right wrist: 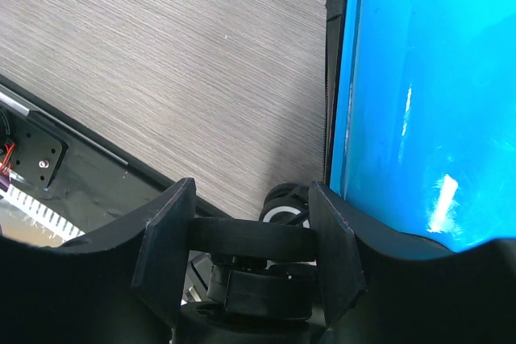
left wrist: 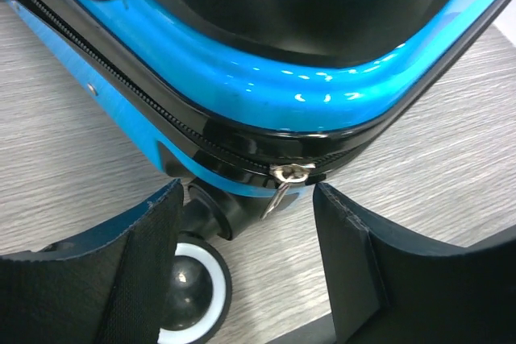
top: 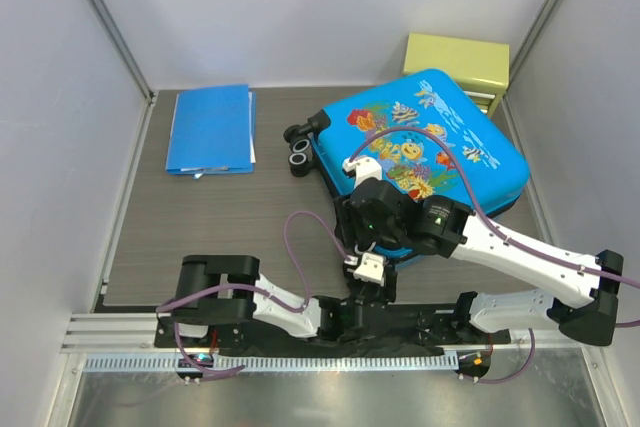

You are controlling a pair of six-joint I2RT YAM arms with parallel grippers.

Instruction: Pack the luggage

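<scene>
The blue suitcase [top: 420, 147] with a sea-life print lies closed at the right of the table. In the left wrist view its black zip ends in a metal pull [left wrist: 286, 183], which hangs between the parted fingers of my open left gripper, not touching them. My right gripper is at the suitcase's near-left edge, a black bar across between its fingertips; I cannot tell whether it grips that bar. In the top view both grippers are partly hidden by the arms.
A blue folder [top: 208, 132] lies at the back left. A yellow box [top: 455, 57] stands behind the suitcase. The middle left of the table is bare, bounded by white walls.
</scene>
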